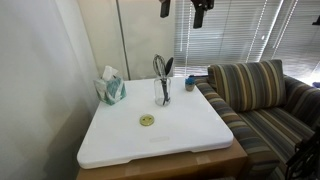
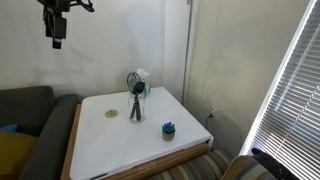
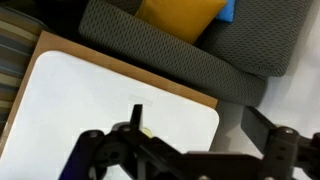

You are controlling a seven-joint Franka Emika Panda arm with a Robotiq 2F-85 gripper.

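My gripper hangs high above the white tabletop, at the top edge of exterior view 1. Its two dark fingers stand well apart and nothing shows between them, so it is open. A small yellow round piece lies flat on the tabletop. Behind it, a clear container holds a whisk and other dark utensils. A tissue box with a white tissue sits at the left, and a blue-topped small pot stands near the edge. In the wrist view, my gripper's dark parts partly hide the yellow piece.
A striped sofa borders the table on one side. A dark grey sofa with a yellow cushion lies along another. Wall and window blinds stand behind. Much of the tabletop's front is bare.
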